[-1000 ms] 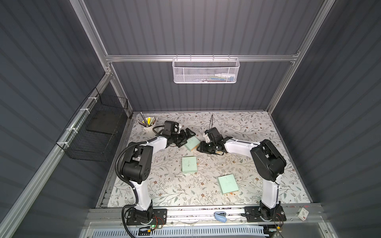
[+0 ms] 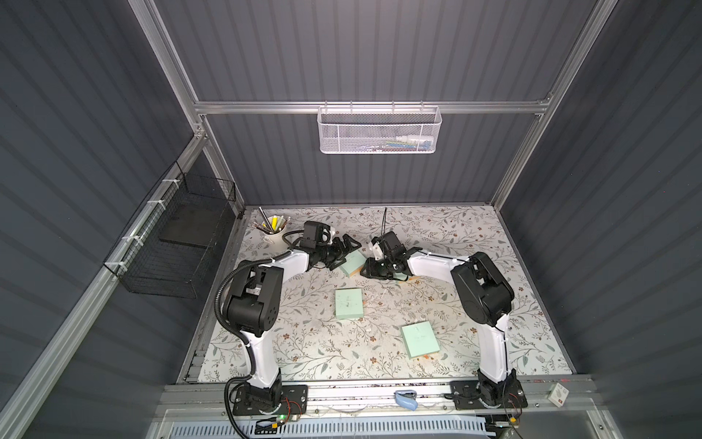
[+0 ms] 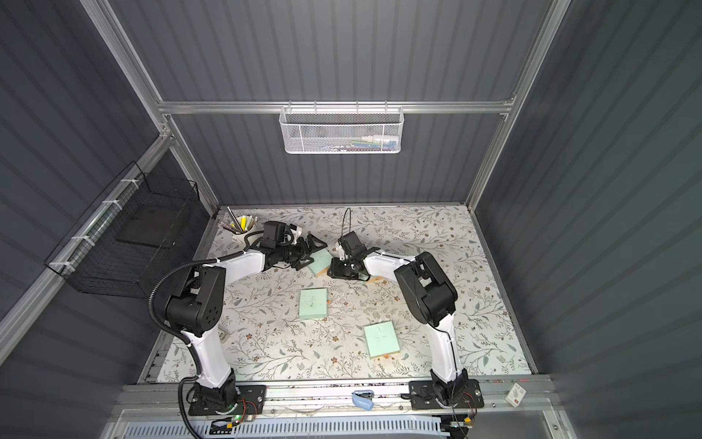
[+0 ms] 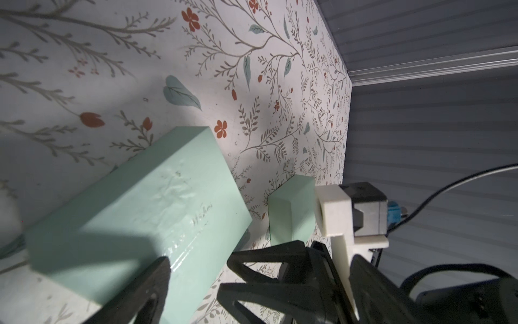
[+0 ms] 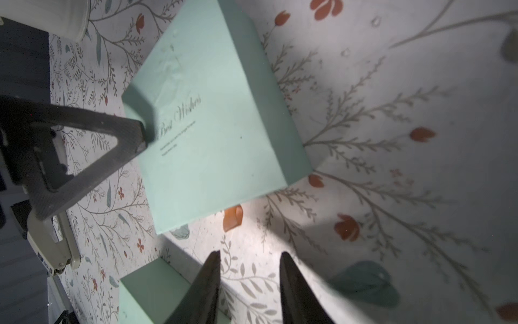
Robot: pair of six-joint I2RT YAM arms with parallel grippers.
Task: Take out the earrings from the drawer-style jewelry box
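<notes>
A mint-green box [image 2: 351, 263] with "Best Wishes" lettering sits on the table between my grippers; the right wrist view shows its lid [image 5: 215, 124] and a short orange tab [image 5: 233, 217] at its lower edge. My left gripper [image 2: 343, 254] is open around this box, one finger [image 5: 121, 137] at its far side; I cannot tell if it touches. My right gripper is part open near the tab, with a gap between its fingertips and nothing in it. All boxes in view appear closed, and no earrings show.
Another green box [image 4: 294, 210] lies partly beneath the right gripper. Two more stand in front, one in the middle [image 2: 348, 303] and one at right [image 2: 420, 339]. A pen cup [image 2: 274, 232] is behind the left arm. The right side of the table is otherwise clear.
My right gripper has shifted slightly left and its wrist has moved a little, with its elbow drawn inward. The left arm stays nearly still, and the box between them has barely moved.
</notes>
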